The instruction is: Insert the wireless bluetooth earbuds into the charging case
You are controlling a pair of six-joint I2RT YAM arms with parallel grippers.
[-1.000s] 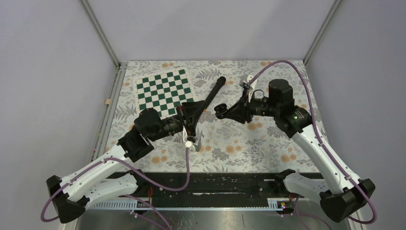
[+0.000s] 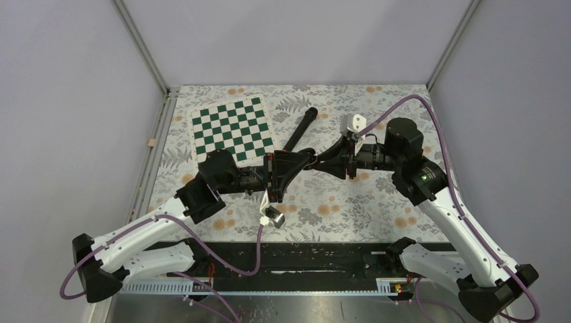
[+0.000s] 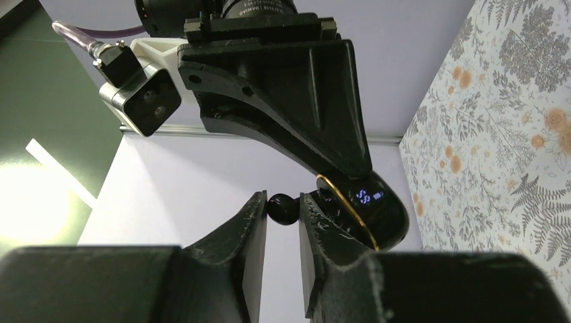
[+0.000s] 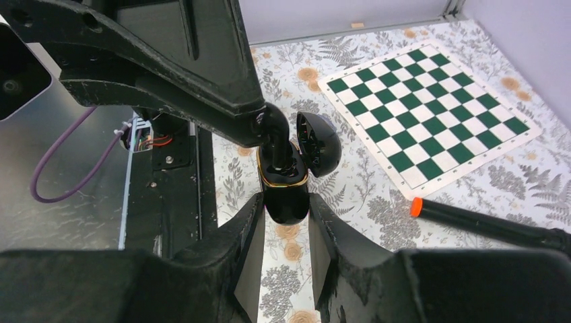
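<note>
The open charging case, black with a gold rim, is in my right gripper, which is shut on it; the lid stands up, and a lit display shows on the case (image 3: 374,198) in the left wrist view. A black earbud (image 3: 283,208) sits between the fingertips of my left gripper, its other end at the case's opening. Whether those fingers grip it is unclear. In the top view both grippers meet near the middle, hiding most of the earbud and case. How far the earbud is inside cannot be seen.
A green-and-white checkerboard (image 2: 231,128) lies at the back left of the floral surface. A black rod (image 2: 303,124) with an orange end lies behind the grippers. The front and right of the surface are mostly clear.
My left gripper has moved rightward to meet the case. The right gripper with the case has shifted slightly right and toward the front of the surface since about a second ago.
</note>
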